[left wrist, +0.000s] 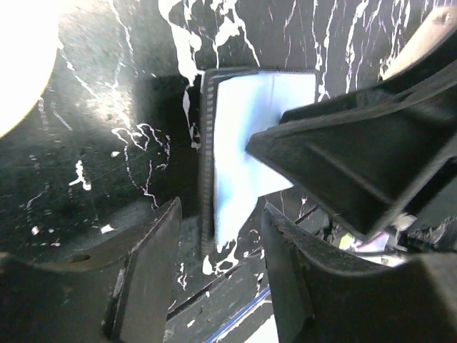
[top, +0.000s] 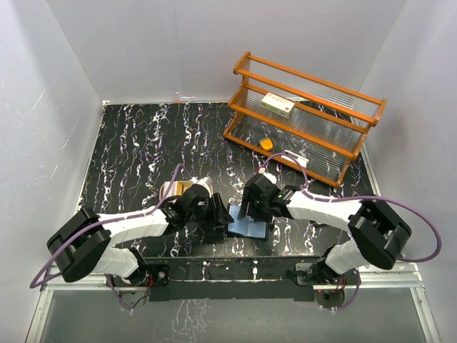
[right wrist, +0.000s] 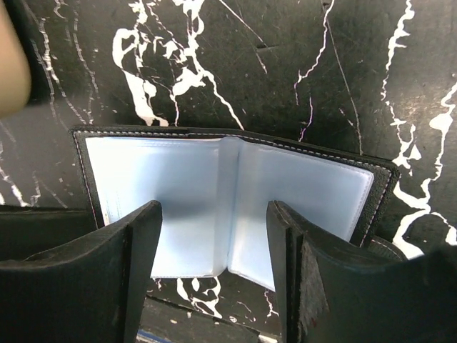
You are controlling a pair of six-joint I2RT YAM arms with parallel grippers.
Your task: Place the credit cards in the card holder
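Observation:
The open card holder [top: 247, 224] lies on the dark marbled surface between both grippers, its two pale blue sleeves showing in the right wrist view [right wrist: 164, 179]. My left gripper is at the holder’s left edge, its fingertips apart with the edge [left wrist: 208, 157] between them; no grip shows. My right gripper hangs open over the holder, fingertips on either side of the centre fold. No card can be made out in the sleeves. A beige object with cards or slots [top: 168, 186] sits behind the left arm, mostly hidden.
A wooden rack [top: 308, 118] stands at the back right, holding a white box [top: 277, 105] and a small yellow item [top: 266, 144]. The back-left of the surface [top: 143, 136] is clear. Pale walls surround it.

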